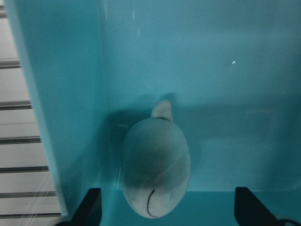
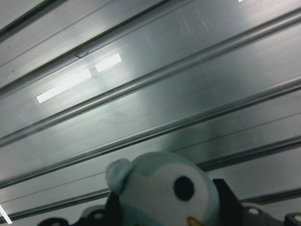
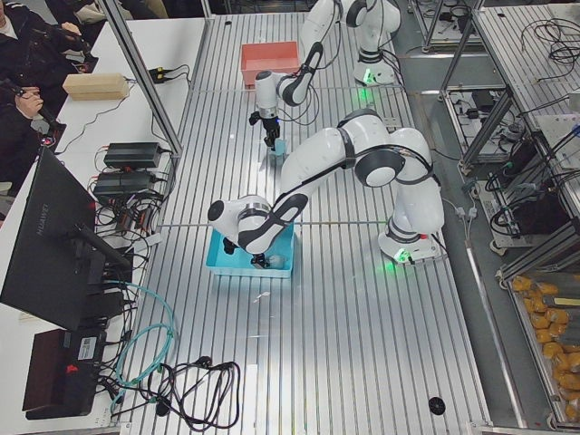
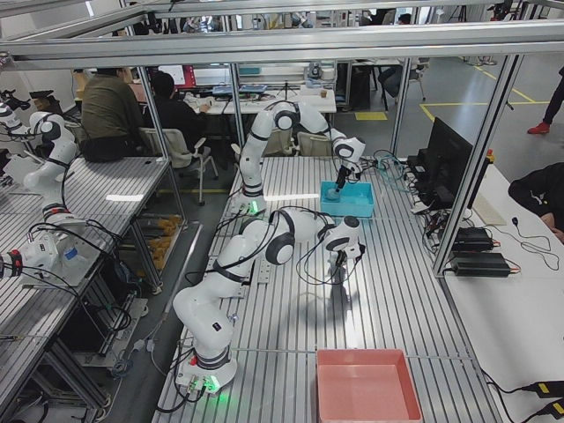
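A blue plastic bin (image 3: 217, 263) holds a plush toy (image 1: 155, 165), pale blue with a small tip at the top, lying near the bin's wall in the left wrist view. My left gripper is over it inside the bin, open, its fingers either side with nothing gripped. A second plush (image 2: 160, 188), light blue and white with a dark eye and orange beak, is in my right gripper (image 3: 272, 138), shut on it above the bare slatted table (image 4: 405, 308), low between the two bins.
A red bin (image 4: 367, 388) stands at the far end of the right arm's side. Cables and a monitor (image 3: 50, 236) line one table edge. The table's middle and near end are mostly clear, apart from cables near the corner.
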